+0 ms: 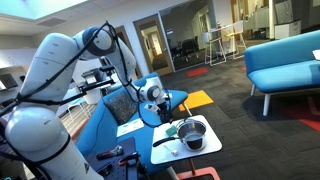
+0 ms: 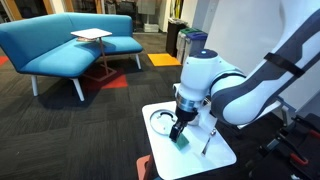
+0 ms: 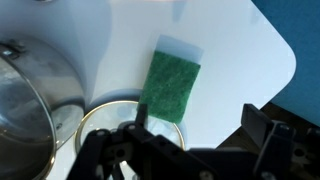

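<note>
A green sponge (image 3: 170, 86) lies on the white table (image 3: 225, 40), partly over the rim of a round clear lid (image 3: 98, 120). In exterior view 2 the sponge (image 2: 181, 142) shows just below my gripper (image 2: 176, 130). My gripper is open in the wrist view, its fingers wide apart with nothing held between them. The sponge sits a little ahead of the fingers and nearer the left one. Exterior view 1 has the gripper (image 1: 166, 121) low over the table beside the sponge (image 1: 171, 131).
A metal pot (image 1: 196, 131) stands close to the sponge; its rim (image 3: 45, 105) fills the left of the wrist view. A small white item (image 1: 175, 152) lies near the table's front. Blue sofas (image 1: 280, 62) stand around, and bare table lies right of the sponge.
</note>
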